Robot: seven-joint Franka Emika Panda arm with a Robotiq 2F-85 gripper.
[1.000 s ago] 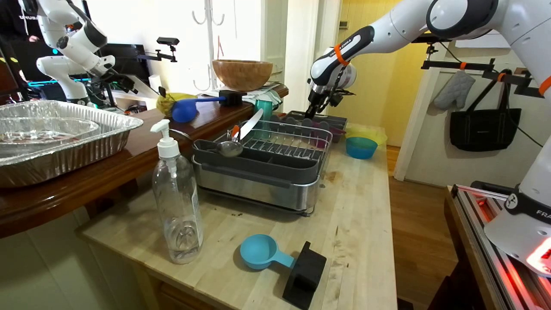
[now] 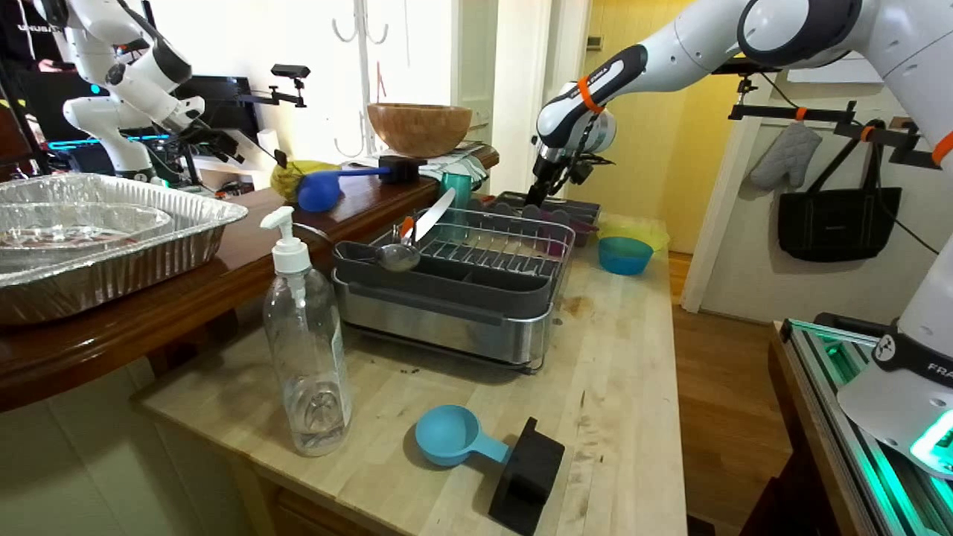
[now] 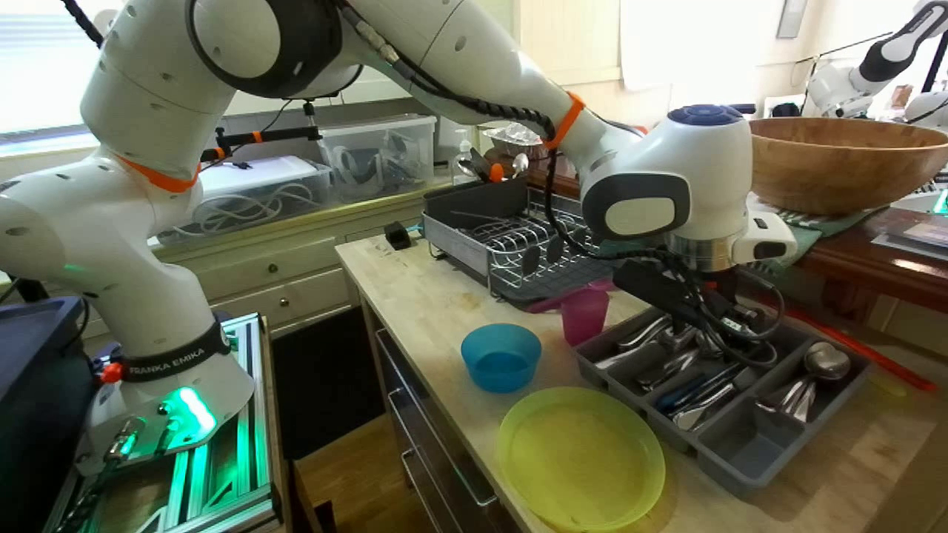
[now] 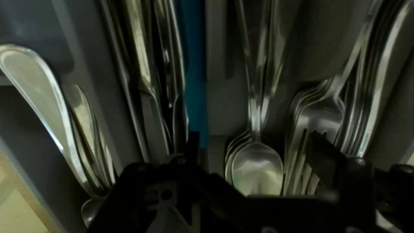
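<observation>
My gripper points down over the grey cutlery tray point(image 3: 736, 480), its fingers apart on either side of the spoon compartment in the wrist view. A stack of spoons point(image 4: 257, 169) lies below the gap, with no clear contact showing. Forks point(image 4: 319, 116) sit in the compartment to the right, partly covered by the right finger. Left of the gap are knives point(image 4: 145, 66) and a blue handle point(image 4: 195, 73). In exterior view 2 the wrist camera and cables hide the fingertips.
Near the tray stand a magenta cup point(image 3: 584, 317), a blue bowl point(image 3: 501, 357) and a yellow plate point(image 3: 582, 462). The dish rack point(image 2: 447, 304) occupies the counter's middle. A soap bottle point(image 2: 308, 357) and blue scoop point(image 2: 449, 435) are at the other end, with bare counter along the edge.
The light on my arm's base has turned from red to green. My arm shows no clear movement. Another arm in the background has shifted slightly.
</observation>
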